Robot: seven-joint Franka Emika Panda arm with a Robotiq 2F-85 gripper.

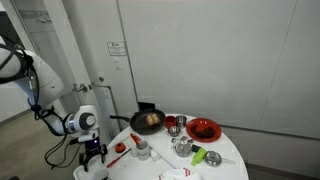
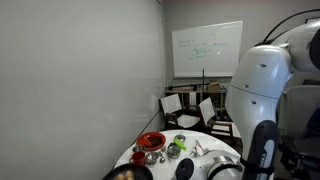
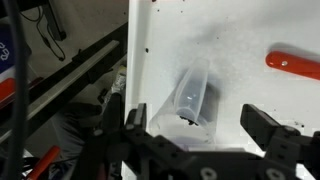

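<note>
In the wrist view my gripper stands open, its dark fingers spread wide. Between and just beyond them is a pale, partly translucent object (image 3: 188, 95), narrow at its far end and wider toward me; its exact kind is unclear. Nothing is gripped. Exterior view 1 has the gripper (image 1: 93, 154) low at the table's left end, directly over a white container (image 1: 90, 173). The gripper's fingertips cannot be made out in exterior view 2, where the white arm (image 2: 250, 105) reaches down on the right.
A red-handled item (image 3: 292, 65) lies to the right in the wrist view. Farther along the table are metal cups (image 1: 142, 150), a black pan (image 1: 148, 122), a red bowl (image 1: 203, 130) and a green item (image 1: 199, 156). The table's edge runs close by on the left.
</note>
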